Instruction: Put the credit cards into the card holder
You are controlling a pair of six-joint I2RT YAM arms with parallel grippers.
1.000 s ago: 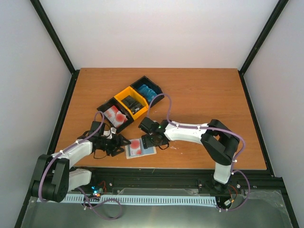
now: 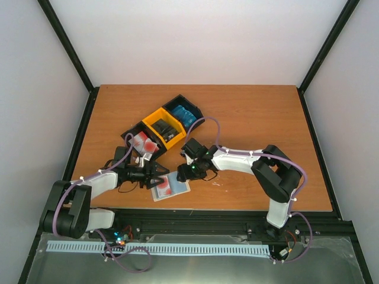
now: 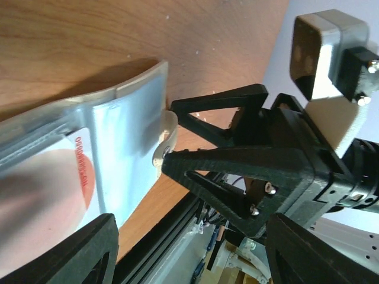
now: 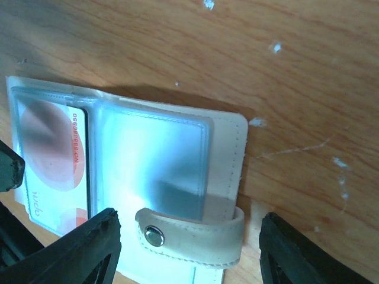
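The card holder lies unfolded near the table's front edge, between both grippers. A white card with a red circle is seen in its left clear pocket; the bluish pocket beside it shows no card. My left gripper is open over the holder's left half, its fingers spread apart with nothing visible between them. My right gripper stands open at the right end, around the snap strap. I cannot tell whether it touches the strap.
Behind the left arm stands a diagonal row of bins: a black one with red-and-white cards, a yellow bin with dark items, and a black one with blue items. The table's right side is free.
My right gripper has moved a little left with it.
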